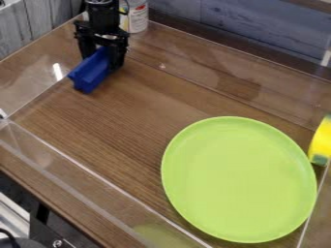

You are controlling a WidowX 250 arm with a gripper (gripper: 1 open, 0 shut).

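At the back left of the wooden table, my black gripper [101,43] is down over the upper end of a blue block [88,72], which lies on the table slanting toward the front left. The fingertips overlap the block's far end; whether they are closed on it I cannot tell.
A white can [135,17] stands behind the gripper. A large green plate [238,179] fills the front right, and a yellow object [320,139] is at the right edge. The middle of the table [155,107] is clear. Clear panels run along the table's edges.
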